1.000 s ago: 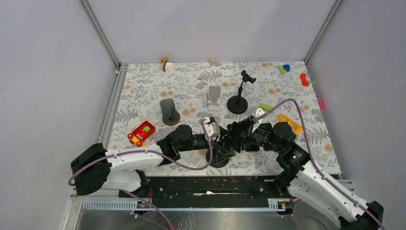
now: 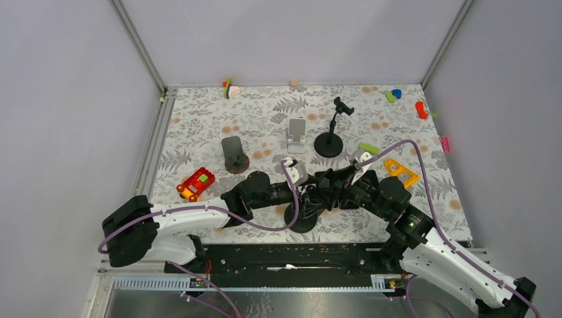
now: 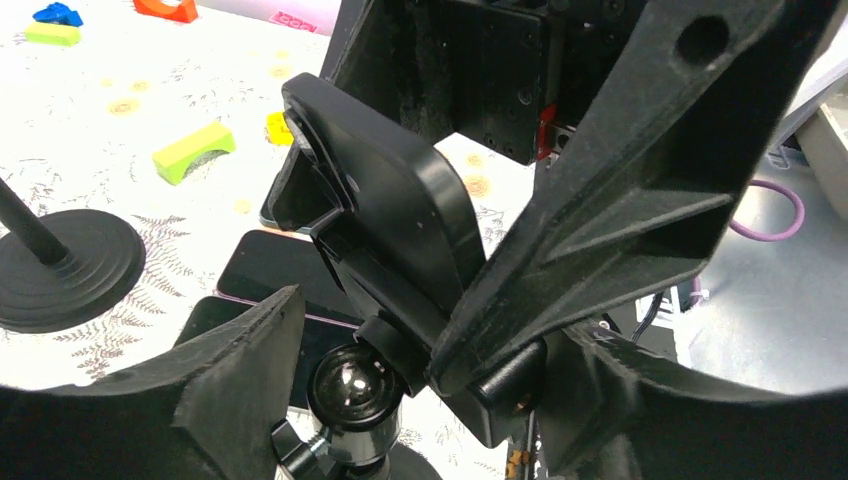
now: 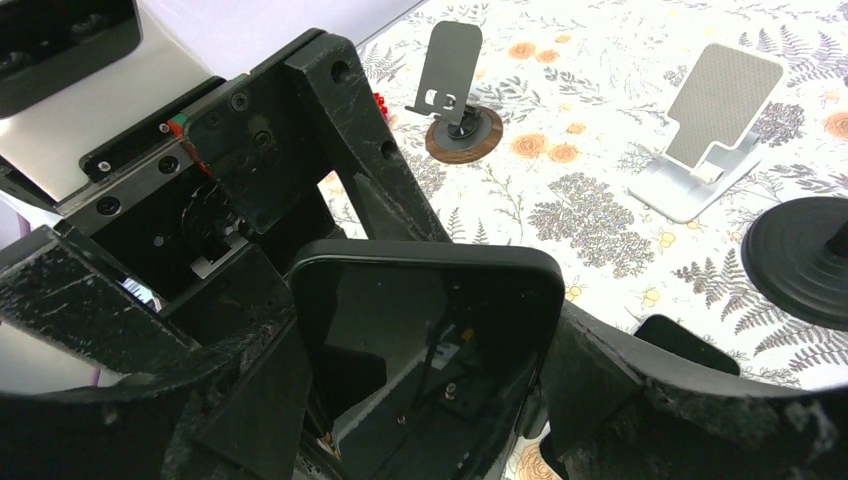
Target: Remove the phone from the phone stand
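In the right wrist view a dark phone (image 4: pixel 430 320) with a glossy face stands between the right gripper's spread fingers, one close to each long side. The left wrist view shows the black phone (image 3: pixel 390 180) edge-on in the stand's clamp (image 3: pixel 500 390), above a ball joint (image 3: pixel 355 385). The right gripper's black fingers (image 3: pixel 600 210) straddle it there. My left gripper has its fingers parted around the clamp and joint; whether they press on it is unclear. From above, both grippers meet over the stand's round base (image 2: pixel 301 222), hiding the phone.
Dark phones (image 3: pixel 290 265) lie flat to the right of the stand. Another black stand (image 2: pixel 328 144), a silver stand (image 2: pixel 296 136) and a grey stand (image 2: pixel 233 152) stand farther back. A red toy truck (image 2: pixel 196 184) lies left, a yellow triangle (image 2: pixel 401 172) right.
Both arms have shifted slightly to the right over the last second, with the grippers staying together over the stand.
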